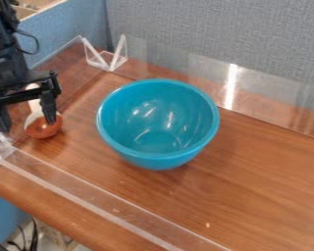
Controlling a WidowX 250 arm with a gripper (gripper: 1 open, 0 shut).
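My black gripper [24,101] is open at the far left, low over an orange-brown object with a pale handle [43,125] that lies on the wooden table. The fingers hang on either side of the pale part, which is partly hidden behind them; whether they touch it I cannot tell. To the right stands a large turquoise bowl [157,125], empty.
Clear plastic barriers run along the table [258,196] at back and front. White brackets [105,57] stand at the back left. A grey panel [226,34] closes off the rear. The table's right side is clear.
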